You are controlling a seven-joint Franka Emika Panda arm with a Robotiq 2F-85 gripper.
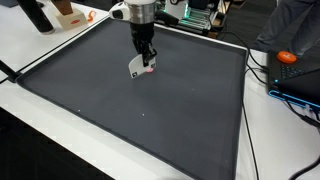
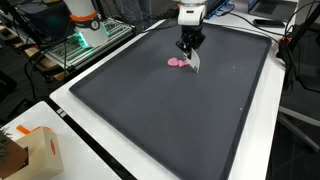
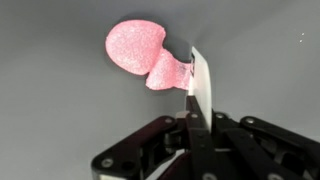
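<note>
A thin white card (image 1: 137, 67) stands nearly upright over the dark grey mat, with its upper edge in my gripper (image 1: 147, 53). In the wrist view the card (image 3: 202, 85) is seen almost edge-on, rising from between the shut fingers. Right beside it is a pink object (image 3: 135, 46) with a large rounded end and a smaller part reaching to the card. From the second exterior view, the pink object (image 2: 178, 62) lies on the mat next to the card (image 2: 194, 63). The card and pink object touch.
Broad stretches of the dark mat (image 1: 170, 110) are bare toward the front. Pale table (image 1: 90, 118) borders it. A laptop (image 1: 292, 82) with an orange item (image 1: 286, 57) on it sits off to the right. A pale box (image 2: 45, 155) is at the second view's lower left.
</note>
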